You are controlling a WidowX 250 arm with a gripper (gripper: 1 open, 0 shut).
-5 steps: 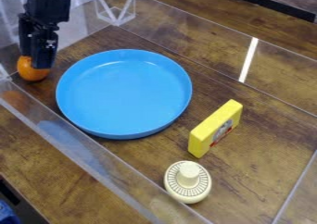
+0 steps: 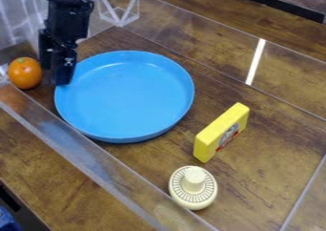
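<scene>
My black gripper [image 2: 61,55] hangs at the upper left, over the left rim of a blue plate [image 2: 124,96], its fingertips low beside that rim and open. An orange tomato-like fruit [image 2: 25,73] sits just left of the gripper, beside the plate. Whether the fingers touch the plate's rim is hard to tell.
A yellow box [image 2: 222,130] stands right of the plate, with a cream round object [image 2: 193,188] near the front. A transparent barrier runs along the left side. The wooden table [image 2: 261,73] is clear at the back right.
My gripper has moved right and down, away from the orange fruit to the plate's left rim. The plate appears shifted slightly left, and the fruit is more fully visible.
</scene>
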